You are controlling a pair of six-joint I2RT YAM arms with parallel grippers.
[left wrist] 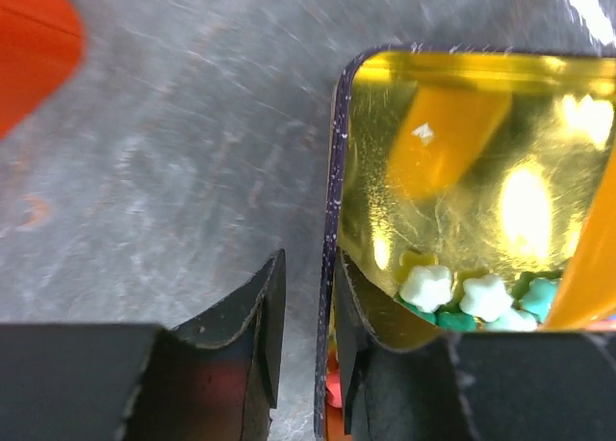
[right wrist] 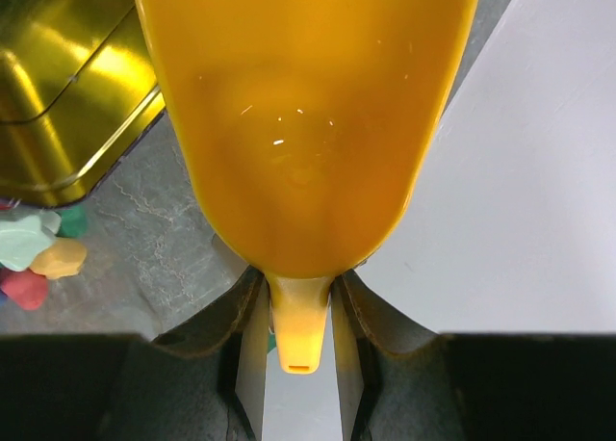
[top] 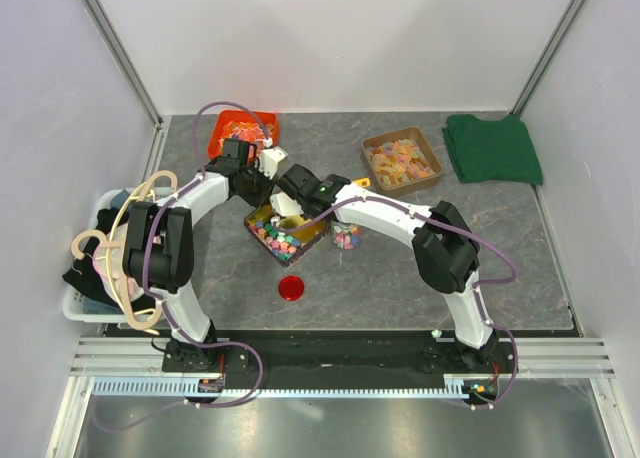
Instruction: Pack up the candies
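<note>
The gold-lined, dark-rimmed tray point(top: 305, 248) sits below both grippers in the top view, with colourful candies point(top: 274, 240) in its near-left part. In the left wrist view my left gripper straddles the tray's rim point(left wrist: 330, 195): one finger outside, the other inside against the edge. A gap shows between the outer finger and the rim, so it is open. My right gripper is shut on the narrow end of an orange scoop point(right wrist: 303, 152). The scoop's bowl looks empty and is held over the tray point(right wrist: 72, 94). The top view hides both sets of fingertips.
A clear jar of candies point(top: 346, 235) stands right of the tray. A red lid point(top: 291, 287) lies in front. Behind are a red bin point(top: 215, 138) and a brown box point(top: 412, 188) of wrapped sweets. A green cloth point(top: 492, 148) lies far right; the right foreground is free.
</note>
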